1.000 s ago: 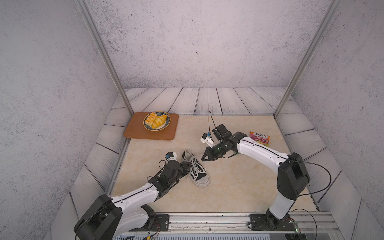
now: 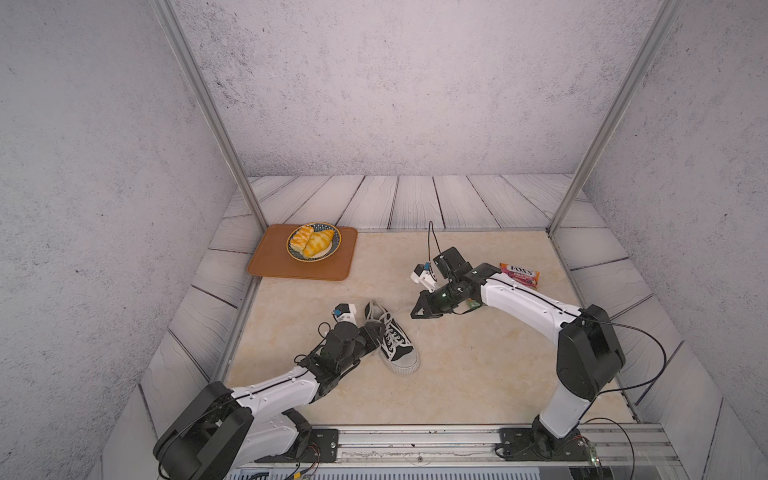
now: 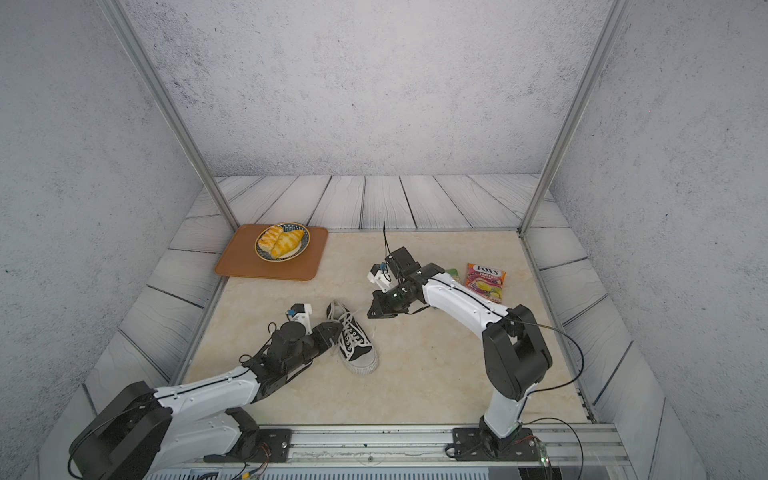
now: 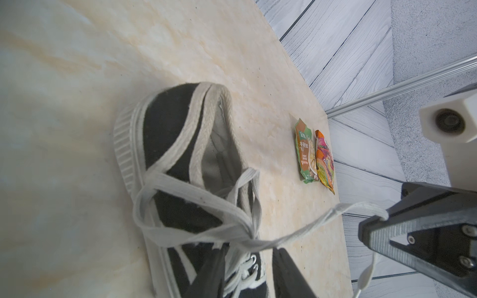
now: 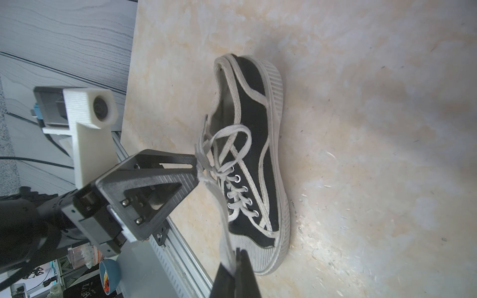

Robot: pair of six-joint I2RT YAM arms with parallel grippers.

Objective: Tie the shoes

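Observation:
A black-and-white sneaker (image 2: 400, 356) lies on the table with its laces crossed over the upper. My left gripper is low at the shoe's laces, at its left side in the top views; its fingertips show apart in the left wrist view. My right gripper is shut on a white lace, which stretches from the shoe across to it; in the top views it hangs just right of the shoe.
A brown tray (image 2: 264, 264) with a plate of pastries (image 2: 312, 242) stands back left. Snack packets (image 3: 485, 280) lie back right, behind my right arm. The table's front middle is clear.
My right gripper has moved a little to the right, back and down, away from the shoe. My left arm has shifted slightly; the shoe stays in place.

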